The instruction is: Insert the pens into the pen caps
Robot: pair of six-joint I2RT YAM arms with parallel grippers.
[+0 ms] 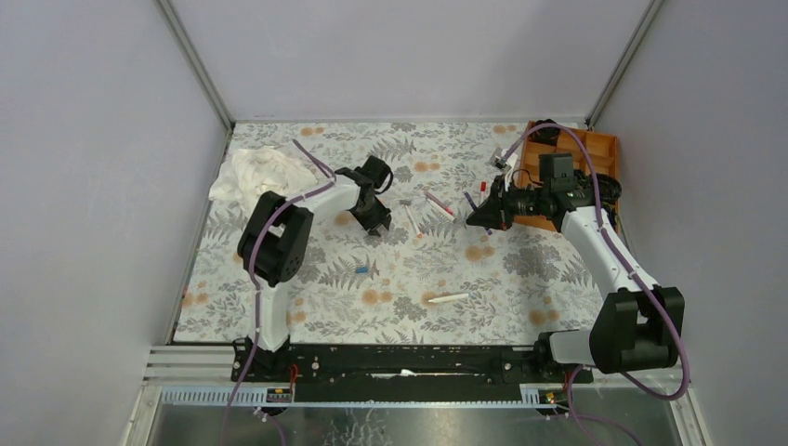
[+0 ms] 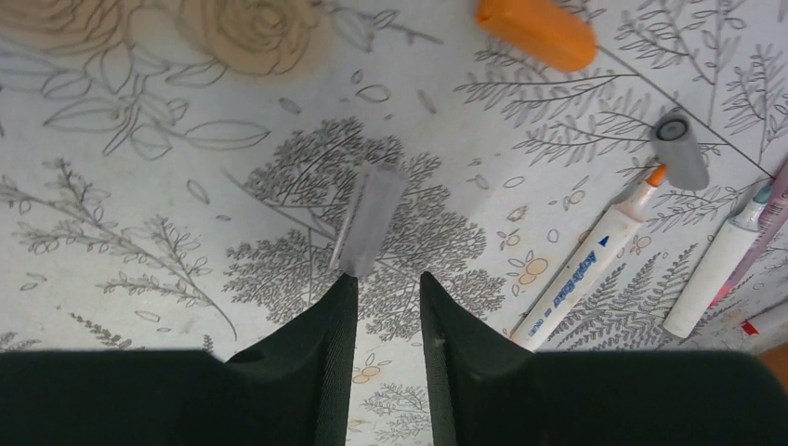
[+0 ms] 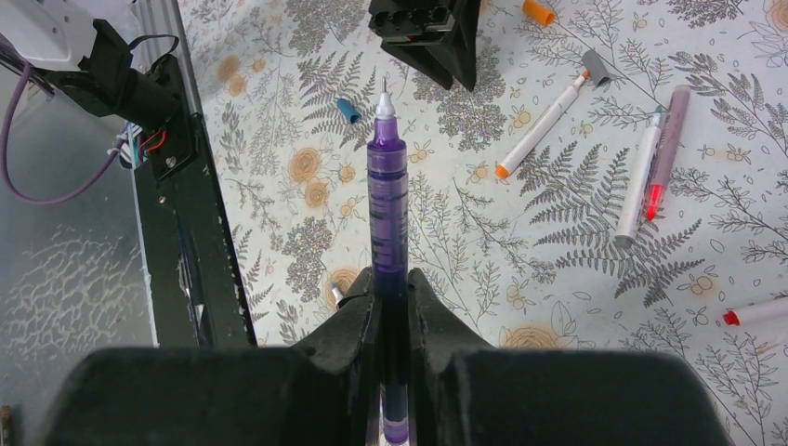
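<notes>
My right gripper is shut on a purple pen (image 3: pixel 388 195), whose bare white tip points away from the fingers. A pale greyish-lilac cap (image 2: pixel 372 221) lies on the patterned tabletop in the left wrist view. Just short of that cap, my left gripper is partly open, with nothing between its fingers; the cap sits ahead of the left finger. Seen from above, the left gripper (image 1: pixel 378 229) is left of centre and the right gripper (image 1: pixel 480 221) hovers to the right, near the box.
An orange cap (image 2: pixel 541 32), a grey cap (image 2: pixel 680 153) and a blue cap (image 3: pixel 348 111) lie loose. Several pens are scattered, including an orange-tipped one (image 2: pixel 590 269) and a pink one (image 3: pixel 667 149). A compartmented box (image 1: pixel 602 147) stands right; white cloth (image 1: pixel 253 178) lies left.
</notes>
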